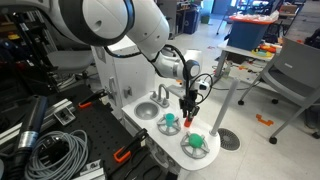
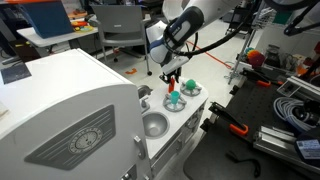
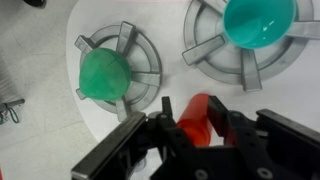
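Note:
A red object (image 3: pixel 196 119) stands on the white counter (image 1: pixel 206 160) between the two stove burners; in exterior view 1 the lower part of the red object (image 1: pixel 187 123) shows below my gripper (image 1: pixel 187 112). In the wrist view the dark fingers of my gripper lie on either side of it, with a slight gap on the left, so the fingers look part open around it. A green round item (image 3: pixel 105 75) sits on one burner and a teal cup (image 3: pixel 258 20) on the other.
A sink with a faucet (image 1: pixel 163 95) is set into the counter beside the burners. A grey post (image 1: pixel 225 105) rises behind the counter's rounded end. A black table with coiled cable (image 1: pixel 62 160) stands in front.

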